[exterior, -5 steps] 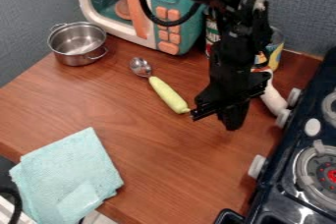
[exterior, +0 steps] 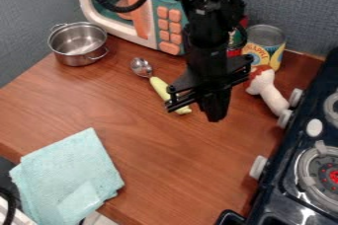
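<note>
My black gripper (exterior: 197,102) hangs over the middle of the wooden table, above and right of a pale yellow elongated item (exterior: 164,90), whose right part it partly hides. Whether its fingers hold anything is unclear. A metal spoon (exterior: 140,66) lies just behind the yellow item. A white figure with a red top (exterior: 267,93) lies at the right, near the stove.
A steel pot (exterior: 78,42) sits back left beside a toy microwave (exterior: 133,7). A can (exterior: 264,44) stands back right. A black stove (exterior: 311,160) fills the right edge, a teal cloth (exterior: 66,175) the front left. The table's front middle is clear.
My gripper has moved up and to the left, now covering more of the area beside the yellow item. The objects on the table look unmoved.
</note>
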